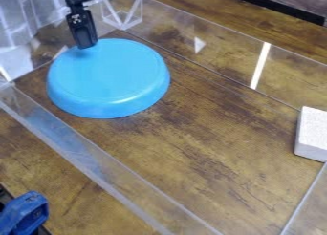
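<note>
A round, light blue plastic disc or upturned bowl (109,81) lies on the wooden floor of a clear-walled enclosure, in its back left. My dark gripper (84,41) reaches down from the top left to just over the disc's back edge. Whether it touches the disc I cannot tell, and its fingers are too small and dark to show their spacing.
A white block (311,134) sits at the right side. Clear panels border the floor on several sides. A blue object (23,215) is at the bottom left corner, outside. The middle and right of the wooden floor are otherwise clear.
</note>
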